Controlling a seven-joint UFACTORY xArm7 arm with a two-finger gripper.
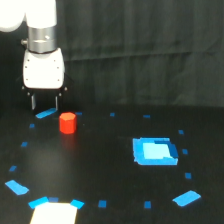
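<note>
My white gripper hangs at the upper left, pointing down over the dark table. Its two small fingers stand apart with nothing visible between them. A small red block sits on the table just to the right and below the gripper, apart from it. On the right lies a blue tape square with a pale light-blue inner patch.
Scattered blue tape pieces mark the table. A cream-coloured object is cut off at the bottom left edge. The middle of the table is clear, with a dark curtain behind.
</note>
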